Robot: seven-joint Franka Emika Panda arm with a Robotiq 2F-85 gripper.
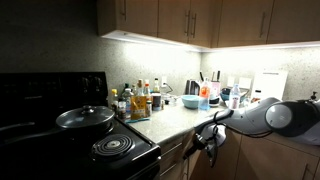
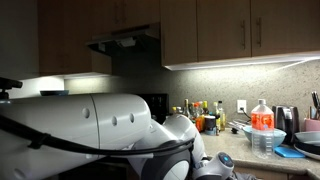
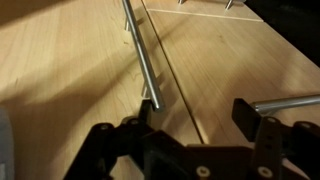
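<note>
Below the counter, my gripper faces the wooden cabinet fronts with its fingers apart. In the wrist view, a long metal handle [image 3: 143, 52] runs down to the left fingertip; whether they touch, I cannot tell. A second metal handle [image 3: 287, 102] lies beside the right fingertip. Between the fingers show bare wood and a dark seam [image 3: 172, 65] between two fronts. Nothing is gripped. The first exterior view has the gripper low by the cabinets, small and dark; in the second, its fingertips are hidden.
The stove [image 1: 112, 147] with a lidded pan [image 1: 84, 117] stands left of the arm. On the counter are several bottles, a blue bowl [image 1: 191, 101] and a large clear bottle [image 2: 262, 130]. The counter edge lies above the gripper.
</note>
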